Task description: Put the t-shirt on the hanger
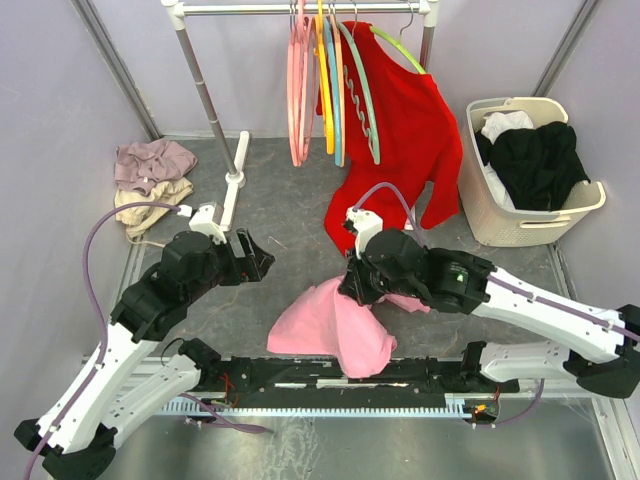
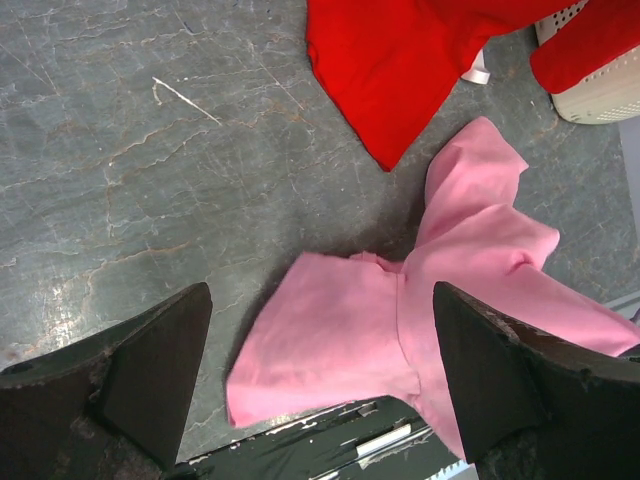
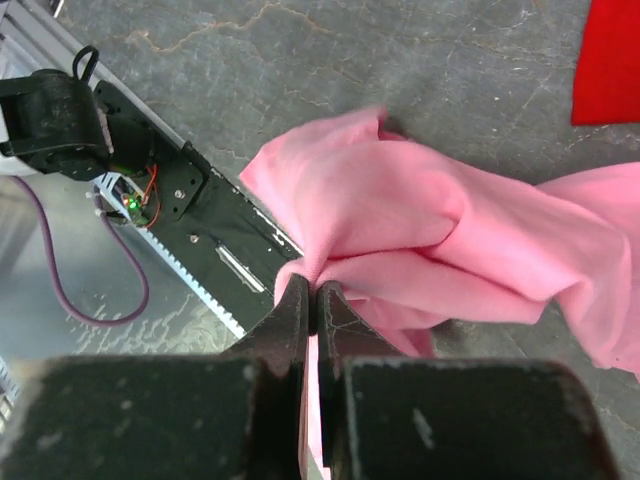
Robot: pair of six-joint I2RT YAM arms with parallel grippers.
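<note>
The pink t-shirt (image 1: pixel 335 325) hangs bunched beneath my right gripper (image 1: pixel 358 293), over the floor's front part. In the right wrist view the right gripper is shut, its tips pinching a gathered fold of the pink cloth (image 3: pixel 400 220). My left gripper (image 1: pixel 258 257) stands open to the left of the shirt, nothing between its fingers; its own view shows the pink cloth (image 2: pixel 330 340) beyond and below the spread fingers (image 2: pixel 510 370). Several hangers, among them pink (image 1: pixel 297 90), yellow (image 1: pixel 326 90) and green (image 1: pixel 366 100) ones, hang on the rail, bare of clothing.
A red garment (image 1: pixel 400 130) hangs on a light green hanger at the rail's (image 1: pixel 260 10) right end. A cream basket (image 1: pixel 520 228) of clothes stands at right. Folded clothes (image 1: pixel 152 175) lie at left. Floor is bare between rack and left gripper.
</note>
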